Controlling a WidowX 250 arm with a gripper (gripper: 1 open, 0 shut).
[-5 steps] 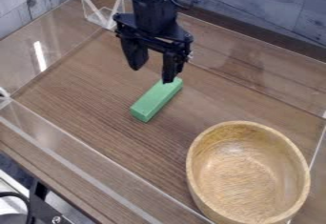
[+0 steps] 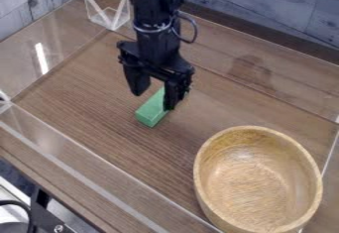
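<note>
The black robot arm reaches down from the top of the camera view, with its open gripper point(image 2: 157, 80) low over a green block point(image 2: 154, 112). The block lies on the wooden table, partly hidden behind the fingers at its far end. I cannot tell whether the fingers touch it.
A large tan bowl point(image 2: 255, 146) fills the lower right. A white wire-like object point(image 2: 106, 9) stands at the back left, and another pale piece sits at the left edge. Dark cable shows at the bottom left. The left and middle of the table are mostly bare.
The gripper has come down and forward toward the green block and now covers more of its far end. The block and bowl look unmoved.
</note>
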